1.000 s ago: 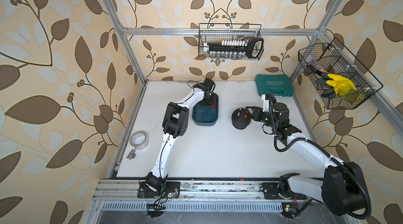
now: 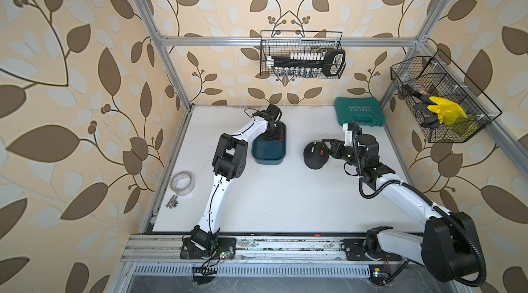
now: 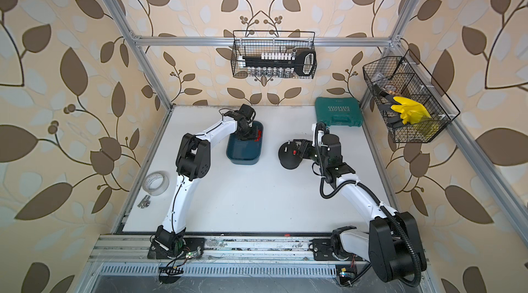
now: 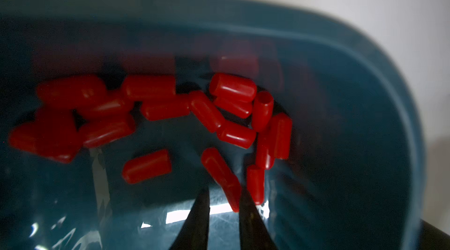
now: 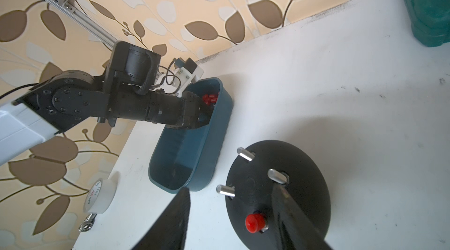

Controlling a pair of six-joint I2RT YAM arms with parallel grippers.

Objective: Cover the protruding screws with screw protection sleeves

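My left gripper is down inside the blue bin, fingertips part open beside several loose red sleeves; whether one lies between them is unclear. Right of the bin sits a black disc with upright metal screws; three screws are bare and one carries a red sleeve. My right gripper is open above the disc's edge, with nothing visible in its grip.
A tape roll and small metal part lie at the left, a green case at the back right. Wire baskets hang on the walls. The front table is clear.
The right arm is unmoved.
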